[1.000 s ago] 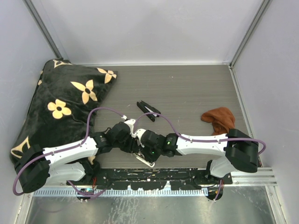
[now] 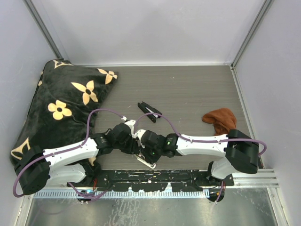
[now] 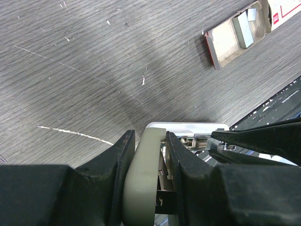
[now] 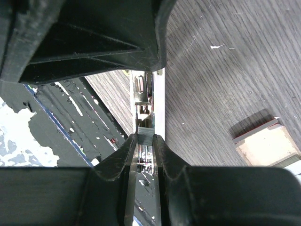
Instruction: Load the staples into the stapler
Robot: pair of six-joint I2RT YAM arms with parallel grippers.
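Note:
In the left wrist view the opened stapler (image 3: pixel 188 126) shows its white edge and metal staple channel. My left gripper is shut on the stapler's pale grey body, which stands between its two black fingers. The right wrist view looks along the channel of the stapler (image 4: pixel 160 103). There, a short grey strip of staples (image 4: pixel 145 136) lies between the fingertips of my right gripper, over the channel. The fingertips stand close on both sides of the strip; whether they press on it I cannot tell. From above, both grippers hide most of the stapler (image 2: pixel 146 162).
An open staple box with more staple strips lies on the table; its edge (image 4: pixel 265 146) also shows in the right wrist view. A black stapler-like object (image 2: pixel 149 111) sits mid-table. A brown cloth (image 2: pixel 220 121) lies at right, a dark flowered cushion (image 2: pixel 66 89) at left.

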